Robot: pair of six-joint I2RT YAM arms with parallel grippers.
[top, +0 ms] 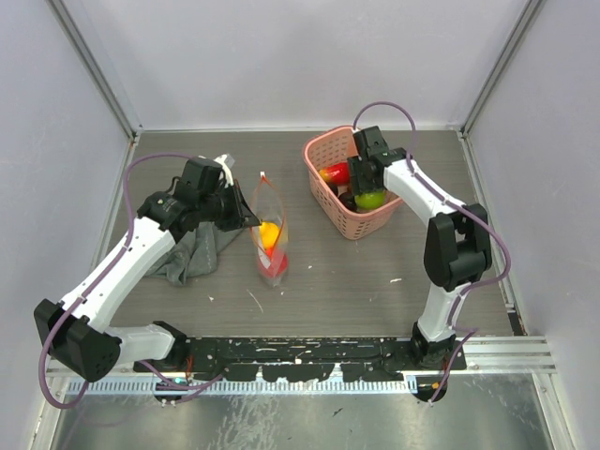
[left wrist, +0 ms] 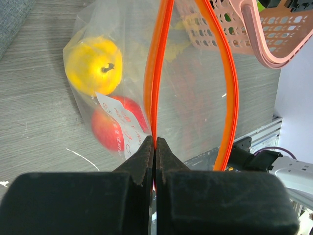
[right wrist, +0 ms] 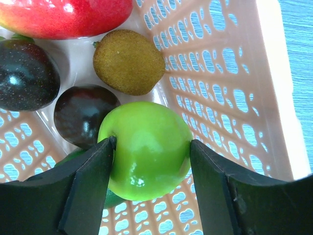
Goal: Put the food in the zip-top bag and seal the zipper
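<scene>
In the clear zip top bag (top: 271, 258) lie a yellow fruit (left wrist: 94, 65) and a red one (left wrist: 107, 129) below it. The bag's orange-edged mouth gapes. My left gripper is shut at that edge, the thin rim running down between its fingertips. Over in the pink basket (top: 333, 206), my right gripper stands part open around a green apple-like fruit (right wrist: 146, 147). One finger (right wrist: 93, 171) overlaps its left side and the other meets its right side; whether they grip it firmly cannot be told.
Besides the green fruit, the basket holds a red mango-like fruit (right wrist: 63, 17), a brown kiwi (right wrist: 128, 62) and dark rounded items (right wrist: 84, 113). A grey cloth (top: 192, 255) lies under the left arm. Bare table separates bag from basket.
</scene>
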